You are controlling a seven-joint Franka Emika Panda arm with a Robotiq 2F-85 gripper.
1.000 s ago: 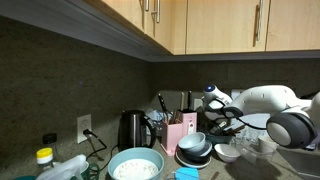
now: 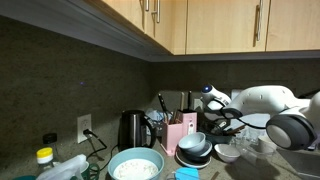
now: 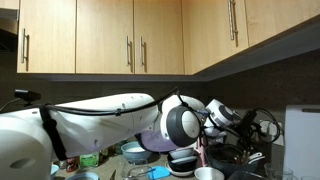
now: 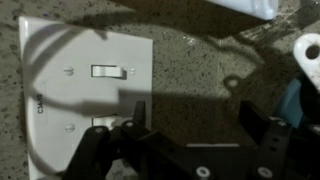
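Note:
A white plate with two light switches (image 4: 85, 35) is fixed to the speckled wall, on the left in the wrist view. Its upper toggle (image 4: 107, 71) is in full sight, while the lower toggle (image 4: 103, 121) is partly covered by my gripper. At the bottom of that view my gripper stands open, its fingers wide apart with only wall visible between them. The left finger overlaps the plate's right edge; whether it touches cannot be told. In the second exterior view the dark gripper (image 3: 252, 129) is by the back wall, its fingertips hard to make out.
Close to the arm are a pink knife block (image 2: 174, 134), stacked bowls (image 2: 194, 146) and a white bowl (image 2: 227, 153). A black kettle (image 2: 132, 130) and a pale green bowl (image 2: 136, 158) stand farther left. Cabinets (image 2: 225, 25) hang above.
In the first exterior view the arm's white wrist section has hardly moved. The dishes and other counter items have stayed where they were.

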